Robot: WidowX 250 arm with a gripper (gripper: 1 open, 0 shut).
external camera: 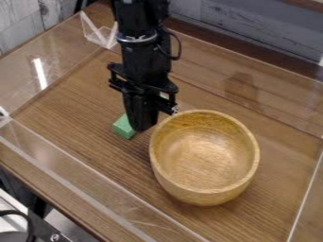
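Note:
The black gripper (158, 112) hangs in the upper middle, just up and left of a beige oval bowl (202, 165); it looks shut, with nothing visible between its fingers. A small green block (124, 127) lies on the wooden table (63, 151) left of the bowl, just below and left of the gripper, partly behind it.
The table is clear to the left and at the back right. The bowl takes up the lower right. A dark cable lies at the bottom left corner, and clear plastic walls edge the table at the back and sides.

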